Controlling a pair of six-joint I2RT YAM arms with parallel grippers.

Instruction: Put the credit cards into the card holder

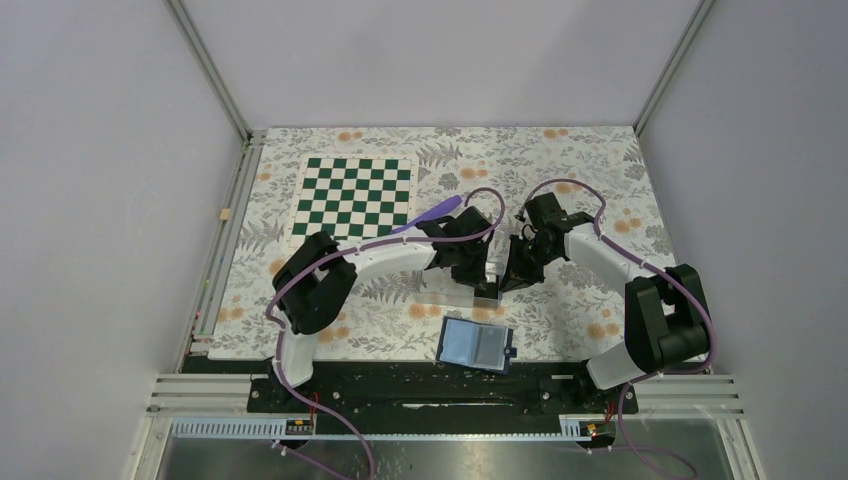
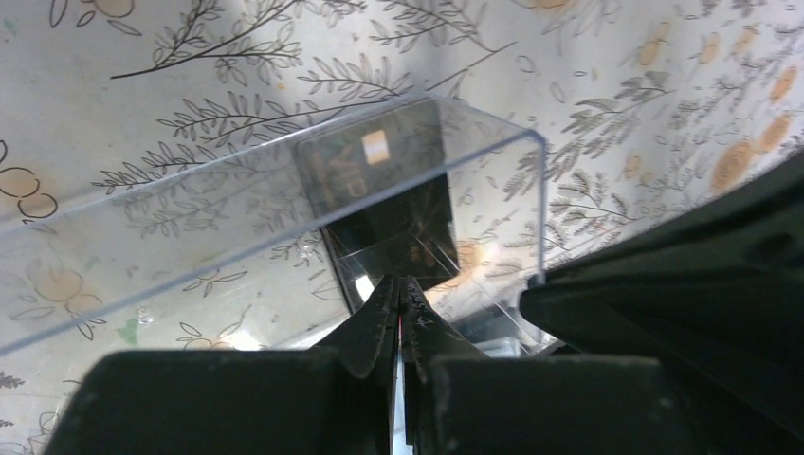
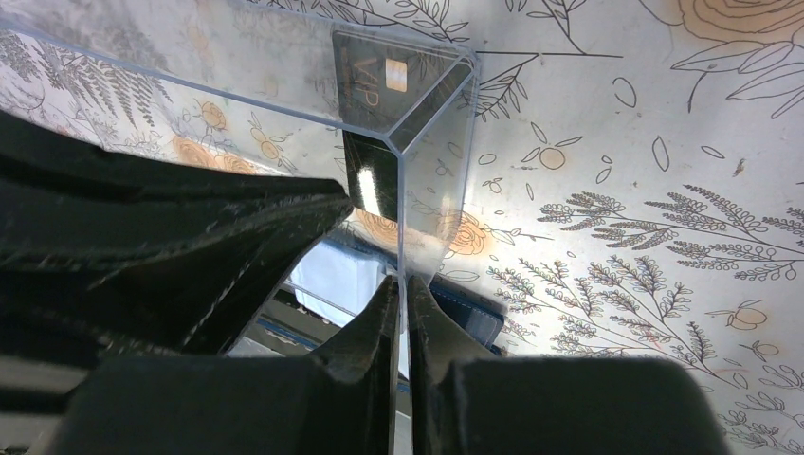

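Note:
A clear acrylic box [image 2: 190, 265] stands at the middle front of the table, with a dark card [image 3: 373, 175] marked VIP seen through its end. My right gripper is shut on the box's edge at the near corner. My left gripper is shut over the box, nothing visible between its fingertips, beside the card and near the right gripper. The card holder [image 1: 458, 342], an open wallet with pale sleeves, lies in front, near the table's front edge.
A green checkered board [image 1: 350, 190] lies at the back left, with a purple object [image 1: 440, 208] beside it. The back right and front right of the table show free room.

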